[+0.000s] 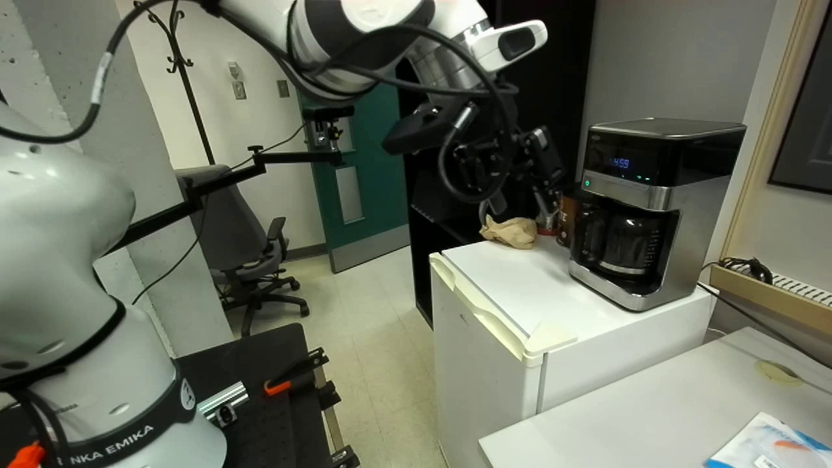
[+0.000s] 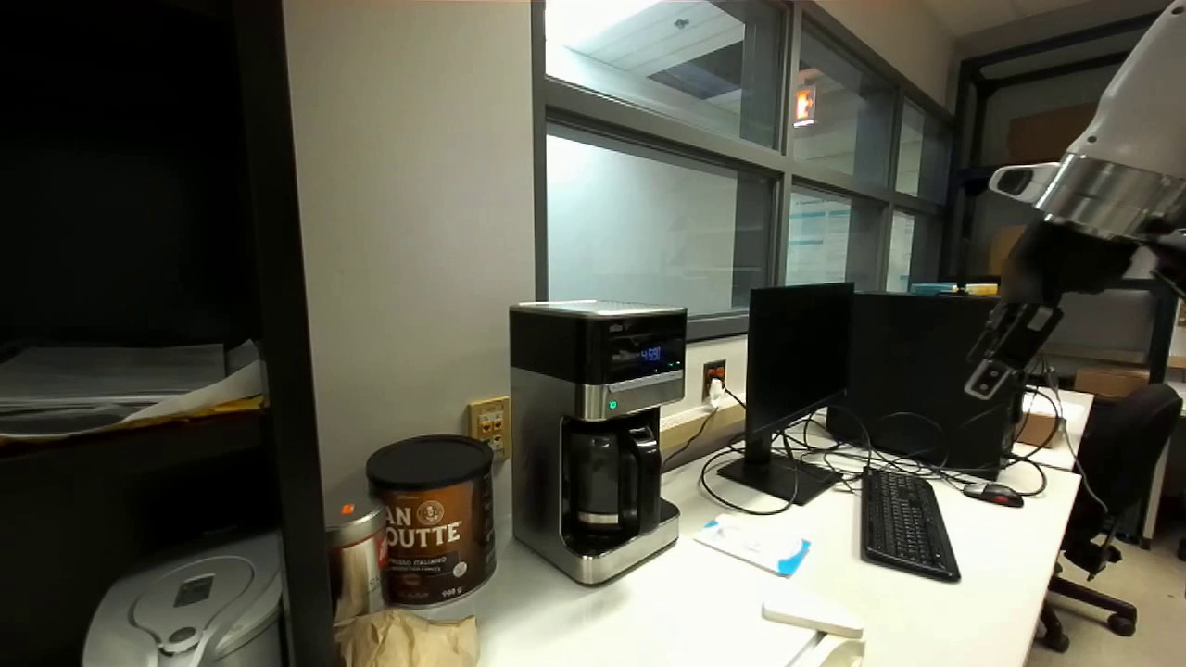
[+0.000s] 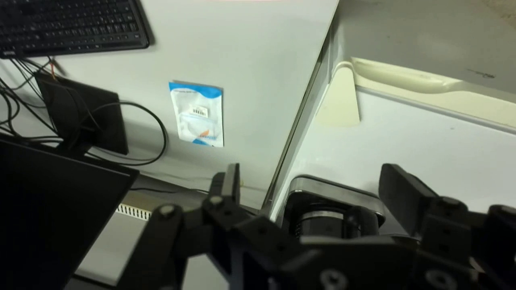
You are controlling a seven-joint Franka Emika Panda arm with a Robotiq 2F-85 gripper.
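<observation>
My gripper is open in the wrist view, its two black fingers wide apart with nothing held between them. Past the fingers, lower in that view, show the coffee maker's silver base and the top of its glass carafe (image 3: 321, 226). In exterior view 1 the gripper hangs in the air above the back of the white fridge top (image 1: 511, 285), left of the black and silver coffee maker (image 1: 706, 226) and apart from it. The carafe (image 1: 624, 246) sits inside the machine. Exterior view 2 has the coffee maker (image 2: 545, 434) near the middle.
A brown coffee can (image 2: 434, 522) and a crumpled paper bag (image 2: 411, 643) stand beside the machine. On the adjoining desk lie a white and blue packet (image 3: 197, 115), a keyboard (image 3: 72, 26), cables and a monitor (image 3: 48, 208). The fridge top's front is clear.
</observation>
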